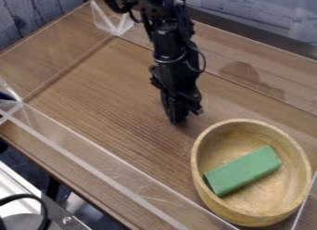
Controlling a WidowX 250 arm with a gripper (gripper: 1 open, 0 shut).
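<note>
My black gripper (181,114) hangs down from the top of the view to the middle of the wooden table (93,99), its tip low at the tabletop. It looks shut, and I see nothing between its fingers, though the tip is dark and small. It is apart from the round wooden bowl (291,195) at the lower right, above and to the left of it. A green block (242,170) lies inside the bowl.
Clear plastic edging runs along the table's left and near edges. The left half of the tabletop is bare, as is the area at the back right. Cables and a white object sit off the table at the lower left.
</note>
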